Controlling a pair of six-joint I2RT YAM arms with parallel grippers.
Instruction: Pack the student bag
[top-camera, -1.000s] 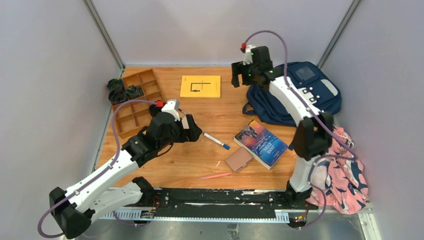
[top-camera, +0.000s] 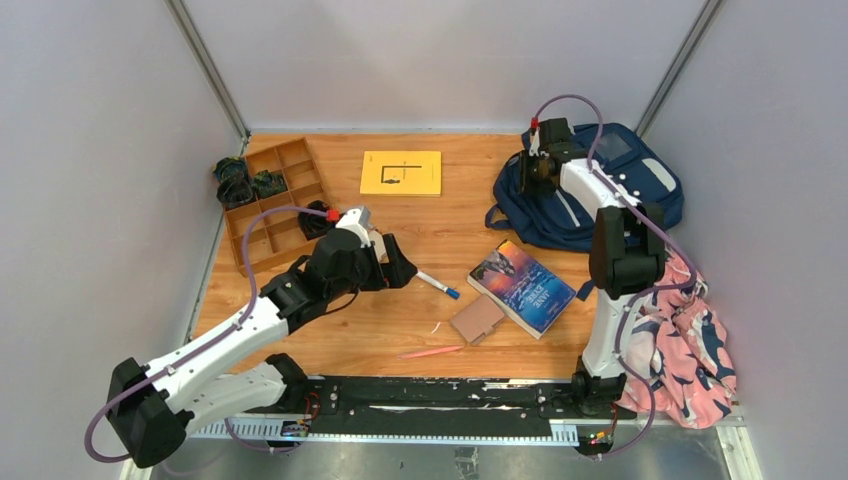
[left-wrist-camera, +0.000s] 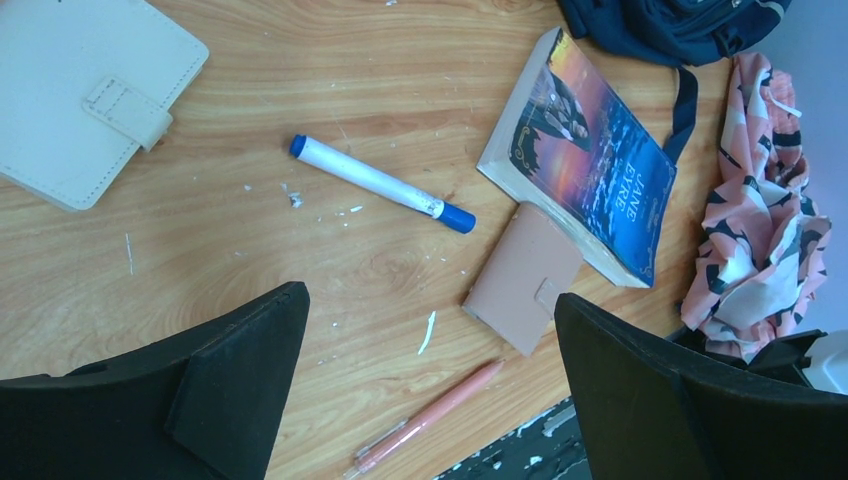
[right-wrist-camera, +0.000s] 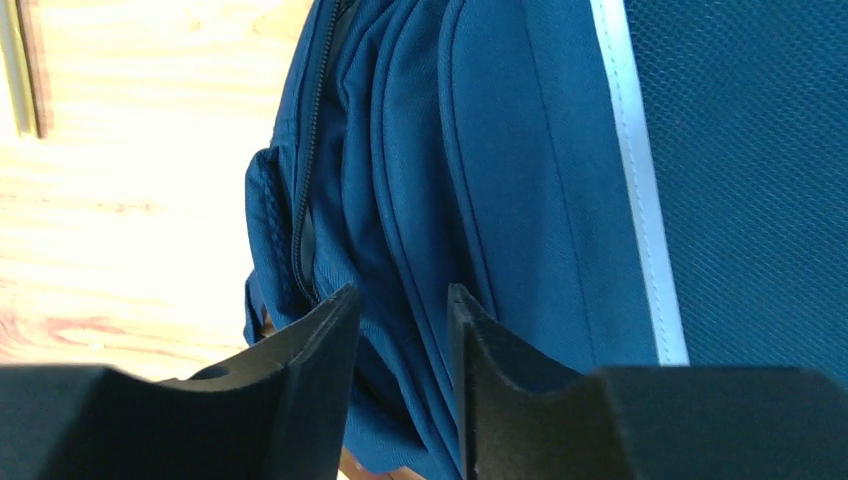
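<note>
The navy student bag (top-camera: 570, 222) lies at the back right, its zipped edge (right-wrist-camera: 308, 150) and folds filling much of the right wrist view. Over the bag's left part is my right gripper, partly open, with bag fabric visible beyond the narrow gap; contact cannot be told. My left gripper stands open and empty above the table. Below it show a blue-capped marker (left-wrist-camera: 380, 184), a pink pen (left-wrist-camera: 428, 416), a brown notebook (left-wrist-camera: 527, 275) and the Jane Eyre book (left-wrist-camera: 600, 150). A white notebook (left-wrist-camera: 80, 90) lies at the upper left of that view.
A yellow book (top-camera: 401, 173) lies at the back middle. On the left stands a wooden compartment tray (top-camera: 262, 248) with dark bundled items. Pink patterned cloth (top-camera: 690, 350) is heaped at the right edge. Bare tabletop lies between the yellow book and the marker.
My right gripper has moved right, from beside the bag to over its left part, and its fingers look narrower. The left gripper has shifted slightly right and toward the front.
</note>
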